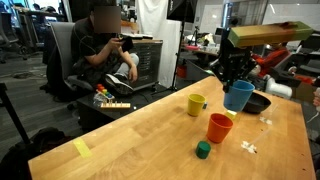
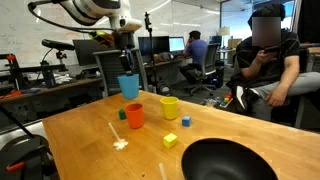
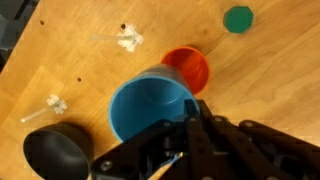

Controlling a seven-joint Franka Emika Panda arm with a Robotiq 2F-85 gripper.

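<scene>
Held by its rim, a blue cup hangs in the air with my gripper shut on it. In the wrist view the blue cup covers part of the orange-red cup below. The red cup stands upright on the wooden table, and the blue cup is above it and slightly to its right in exterior view 1. Exterior view 2 shows the blue cup over the red cup, a little to its left. A yellow cup stands behind the red one.
A black pan lies on the table, apart from the cups. Nearby are a green cylinder, a yellow block, a blue block and white stick-like pieces. The table's left half is mostly clear in exterior view 1.
</scene>
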